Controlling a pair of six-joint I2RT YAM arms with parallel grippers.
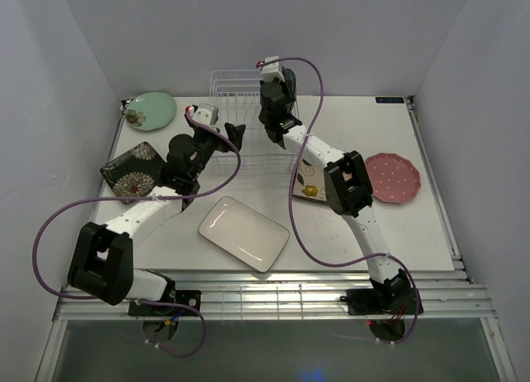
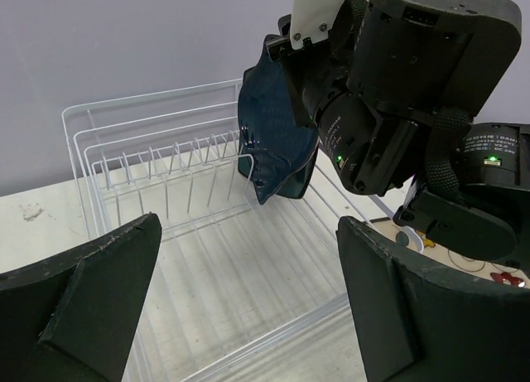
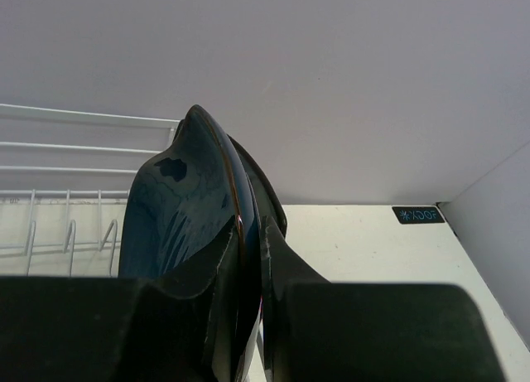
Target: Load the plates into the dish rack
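A dark blue plate stands upright at the right end of the white wire dish rack (image 1: 236, 162), with another dark plate edge behind it in the right wrist view. My right gripper is shut on the blue plate's edge; in the top view its arm reaches over the rack's back right. My left gripper is open, with nothing between its fingers, over the left front part of the rack, whose middle slots are empty.
Loose on the counter are a green plate (image 1: 151, 110), a black flowered square plate (image 1: 130, 173), a white oblong plate (image 1: 243, 233), a yellow-flowered plate (image 1: 312, 183) and a pink dotted plate (image 1: 393, 177). The back right counter is clear.
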